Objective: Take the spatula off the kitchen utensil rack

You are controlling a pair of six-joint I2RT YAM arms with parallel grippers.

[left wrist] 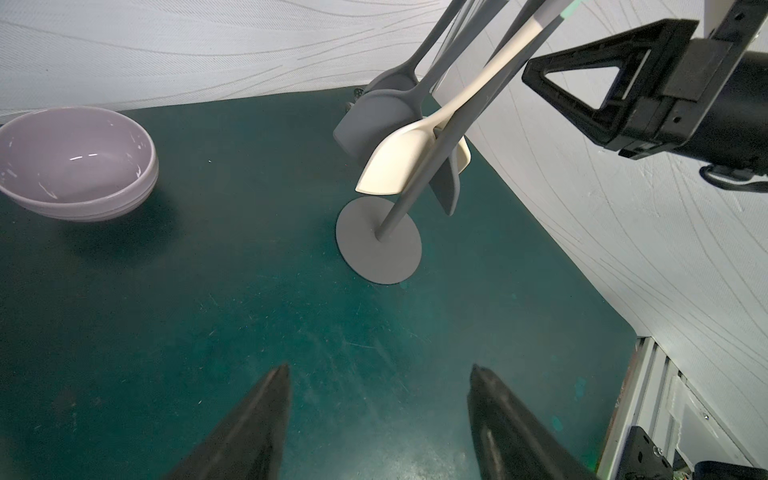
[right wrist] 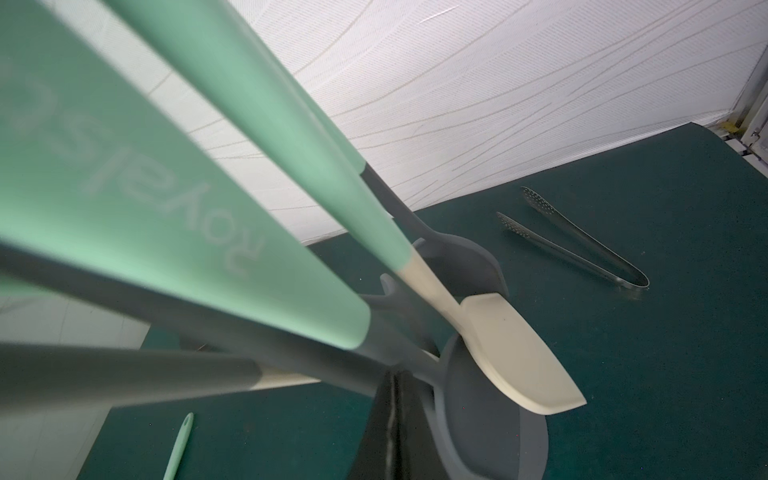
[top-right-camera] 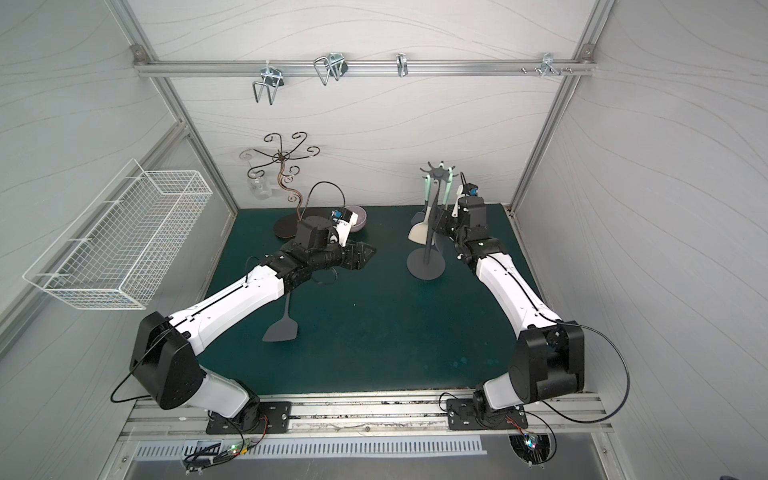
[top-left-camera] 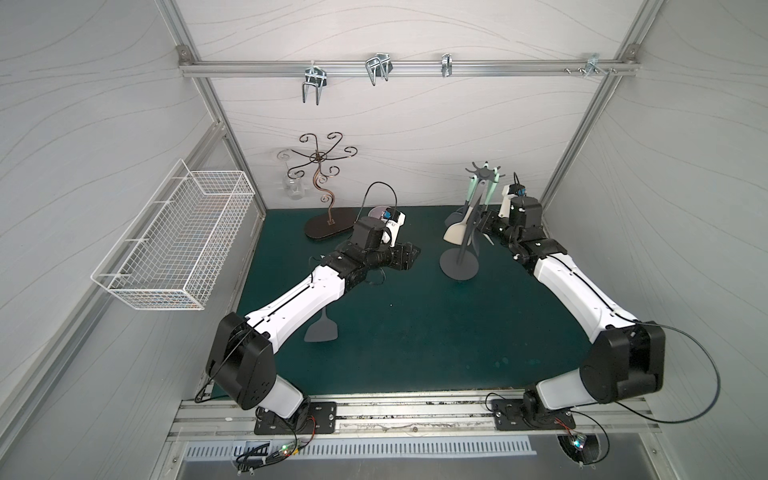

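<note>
The utensil rack's grey post rises from a round base (top-left-camera: pixel 459 265) at the right back of the table. In the right wrist view the spatula's mint handle (right wrist: pixel 200 208), lettered "Royals", hangs on the rack, its grey neck (right wrist: pixel 393 340) leading down to a grey blade (right wrist: pixel 488 416). My right gripper is shut, fingertips together with nothing between them; the spatula's neck and blade lie outside its fingers, close by. Well left of the rack, my left gripper stands open and empty over bare table.
A cream-headed utensil (right wrist: pixel 520 352) and several others crowd the rack. Metal tongs (right wrist: pixel 584 248) lie on the table behind. A lilac bowl (left wrist: pixel 80 168) and another grey spatula (top-left-camera: pixel 321 329) are to the left. The table's front middle is clear.
</note>
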